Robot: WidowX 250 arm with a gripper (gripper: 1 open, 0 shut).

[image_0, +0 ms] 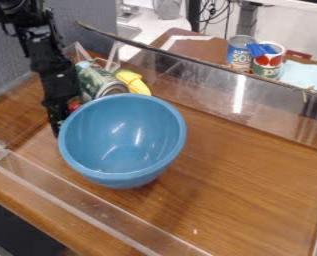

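Observation:
A large blue bowl point(123, 150) sits on the wooden surface point(241, 190) left of centre. My black gripper point(57, 116) is low at the bowl's back left; its fingertips are partly hidden by the bowl and look shut, with nothing visible between them. Behind the bowl, beside the gripper, lies a green and silver can point(99, 82), with a yellow object point(133, 83) to its right.
Clear walls point(238, 94) edge the work surface. Beyond the back one stand two cans point(266, 60) and a pale blue cloth point(305, 77). The right half of the surface is clear.

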